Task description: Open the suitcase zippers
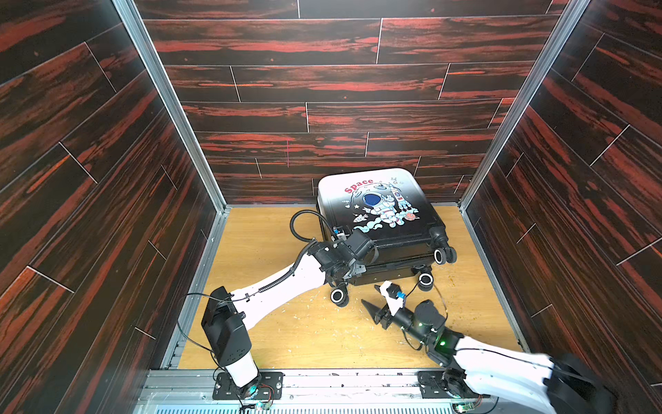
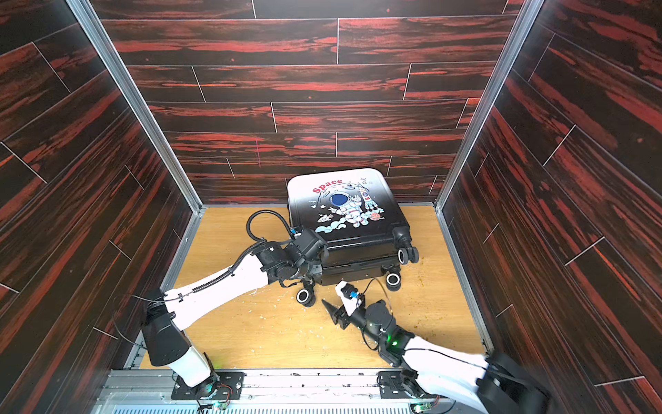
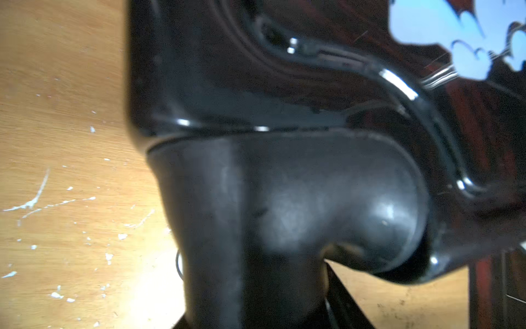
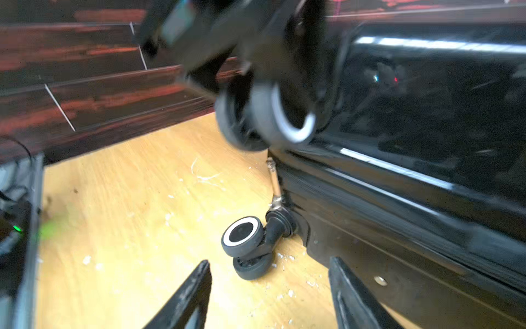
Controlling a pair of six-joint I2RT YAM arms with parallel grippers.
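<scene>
A black suitcase (image 1: 372, 207) with an astronaut and "Space" print lies on the wooden floor, wheels toward the front. My left gripper (image 1: 348, 262) is at its front-left corner, shut on a black wheel housing, which fills the left wrist view (image 3: 274, 192); its fingertips are hidden there. My right gripper is lower, in front of the suitcase and apart from it, fingers part open with nothing between them, below a caster wheel (image 4: 241, 233). No zipper can be made out clearly.
Dark wood-patterned walls enclose the floor on the back and sides. Bare floor (image 1: 255, 234) with white flecks lies left of and in front of the suitcase. A metal rail (image 1: 331, 372) runs along the front edge.
</scene>
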